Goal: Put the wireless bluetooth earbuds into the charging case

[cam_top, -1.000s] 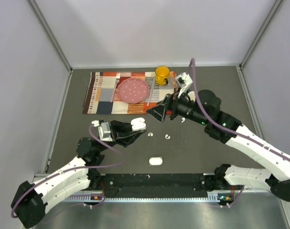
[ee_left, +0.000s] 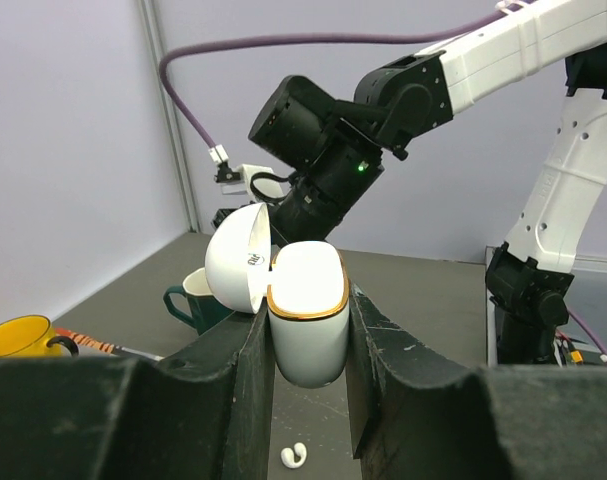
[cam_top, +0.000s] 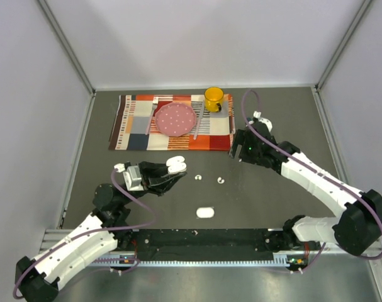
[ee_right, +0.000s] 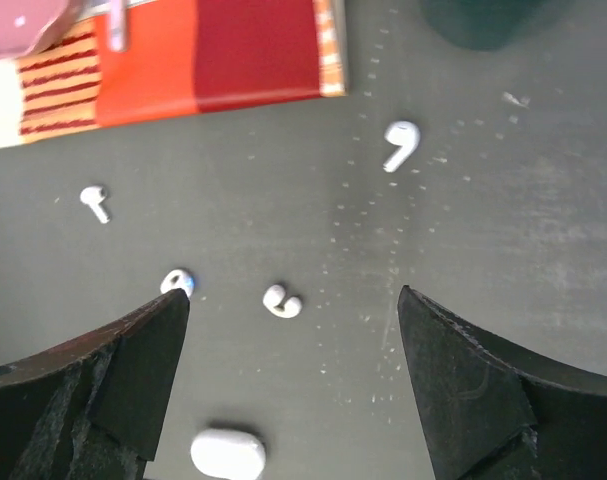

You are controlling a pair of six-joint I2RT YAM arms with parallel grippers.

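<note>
My left gripper (cam_top: pixel 172 171) is shut on a white charging case (ee_left: pixel 308 345) with an orange band, its rounded lid (ee_left: pixel 239 258) standing open. The case's inside is hidden. To the right, my right gripper (cam_top: pixel 236 146) points down above the table, its fingers (ee_right: pixel 148 355) apart and nothing between them. Beneath it in the right wrist view lie a white earbud (ee_right: pixel 403 143) near the mat's corner, another earbud (ee_right: pixel 95 201) at left, a curled white earbud (ee_right: pixel 281 302) and a white ring-like piece (ee_right: pixel 180 283) with a blue patch. Nearer the front rests a second, closed white case (cam_top: pixel 205 212).
Behind is a patterned mat (cam_top: pixel 140 141) bearing a pink plate (cam_top: pixel 175 119), cutlery and a yellow mug (cam_top: pixel 213 99). A dark green mug (ee_left: pixel 193 300) stands near the right arm. The table's right front is clear.
My right gripper has swung rightward, away from the left one, and lowered, now pointing down. The left gripper with its case has shifted slightly left.
</note>
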